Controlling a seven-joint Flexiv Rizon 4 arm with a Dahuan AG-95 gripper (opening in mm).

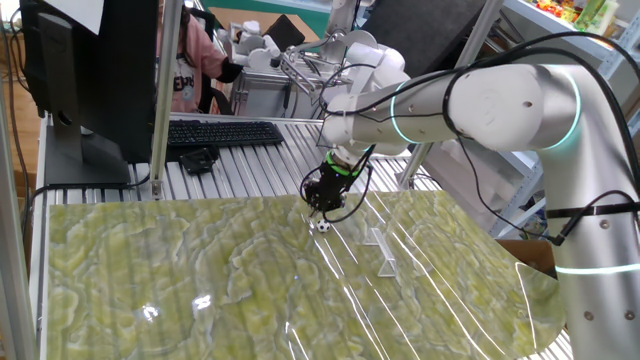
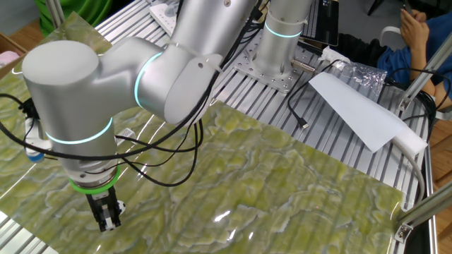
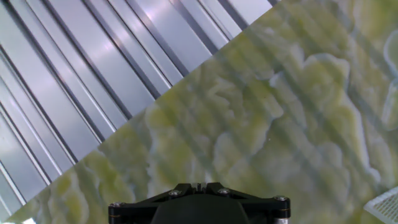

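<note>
A small black-and-white soccer ball [image 1: 323,226] rests on the green marbled board [image 1: 200,280] in exterior view 1. My gripper [image 1: 316,212] points down just behind and left of it there. In exterior view 2 a bit of the ball [image 2: 121,207] shows past the fingers of my gripper [image 2: 107,227]; whether they touch it I cannot tell. The wrist view shows the finger ends of my gripper drawn together, nothing visible between them, and no ball. A small white goal-like frame [image 1: 381,252] stands right of the ball, its netted corner [image 3: 384,206] at the wrist view's lower right edge.
Beyond the board's far edge lies a ribbed metal table [image 1: 240,160] with a keyboard [image 1: 222,133] and a monitor [image 1: 95,100]. Cables [image 2: 169,180] loop beside the arm. Much of the board is bare. A white sheet [image 2: 357,109] lies near the arm's base.
</note>
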